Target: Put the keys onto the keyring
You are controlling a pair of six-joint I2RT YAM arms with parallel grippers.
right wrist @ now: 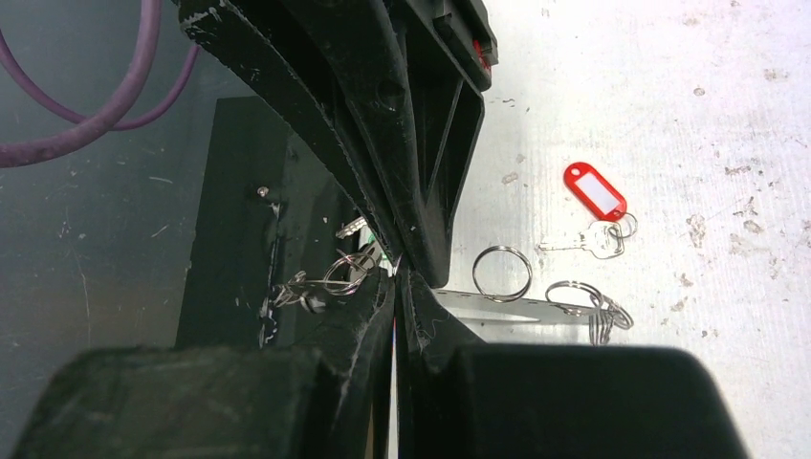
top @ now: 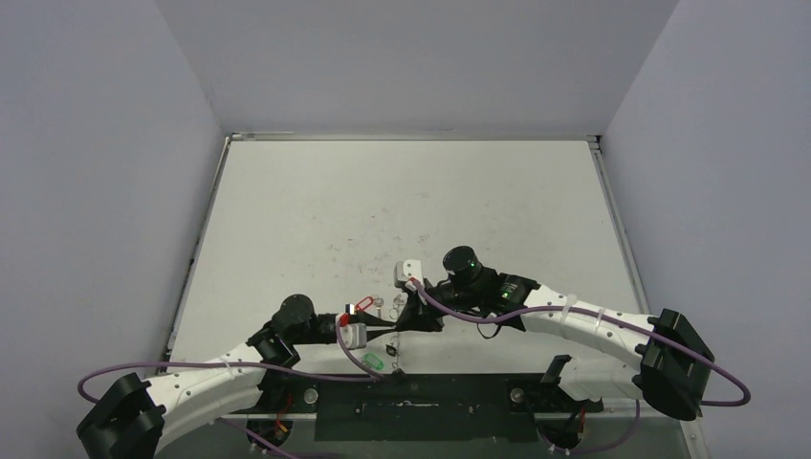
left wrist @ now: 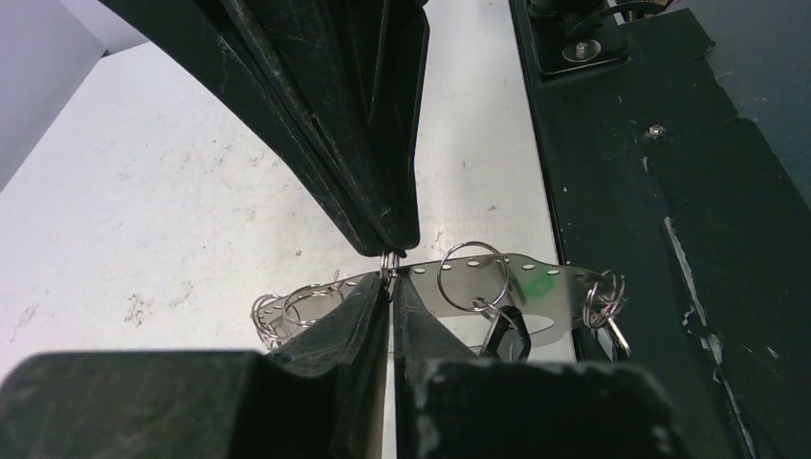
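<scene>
My left gripper and right gripper are both shut, their tips meeting over a metal strip with holes. A thin bit of ring or wire shows at the meeting tips in the left wrist view; which tips hold it, I cannot tell. Metal rings hang along the strip, some with dark items below. On the table, a red tag lies by a silver key. Another key is partly hidden behind the fingers in the right wrist view.
A green tag lies near the front edge of the white table, beside the dark plate. The back of the table is clear; walls stand on both sides.
</scene>
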